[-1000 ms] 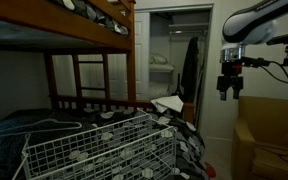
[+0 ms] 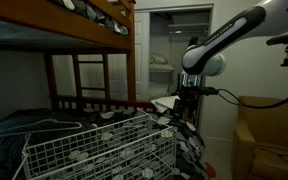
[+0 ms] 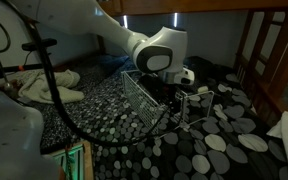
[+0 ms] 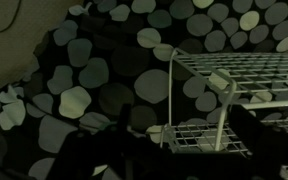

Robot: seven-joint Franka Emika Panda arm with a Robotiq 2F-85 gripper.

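A white wire rack stands on the bed's black blanket with grey and pale spots. In the second exterior view the same rack lies beneath and beside my arm. My gripper is by the rack's far right end, pointing down. From the wrist, the fingers are apart, with dark fingers at the lower edge. A corner of the rack shows in the gap of my open gripper, which does not grip it. How far below the fingertips the wire lies, I cannot tell.
The spotted blanket spreads around the rack. A wooden bunk post rises behind, and a yellow armchair is at the right. White cloth or paper lies near the rack's far end. A cable loops from my arm.
My arm has swung left and lowered, bringing the gripper from above the armchair to the rack's right end. The rack looks unmoved.
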